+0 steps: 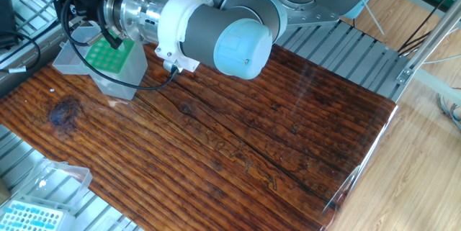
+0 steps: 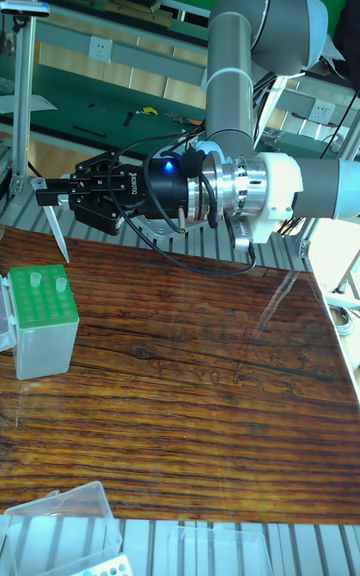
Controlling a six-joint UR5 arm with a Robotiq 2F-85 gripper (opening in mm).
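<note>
In exterior view 3 my gripper [image 2: 49, 192] reaches out sideways above the back left of the table. A slim whitish pointed piece, apparently a pipette tip [image 2: 56, 235], hangs slightly tilted from its closed fingers, point downward. Below it stands the clear box with a green rack top [image 2: 43, 295]; the hanging point is above the box and apart from it. Two pale tips [image 2: 61, 285] stick up from the green top. From exterior view 2 the green rack [image 1: 109, 56] shows partly behind the arm's cable, and the fingertips there are too dark to make out.
The box's clear lid [image 1: 70, 60] hangs open on its left side. A second open clear box with a white and blue perforated rack [image 1: 32, 216] lies at the front left. Bare wooden table [image 1: 238, 145] fills the middle and right. A loose black cable loops below the wrist.
</note>
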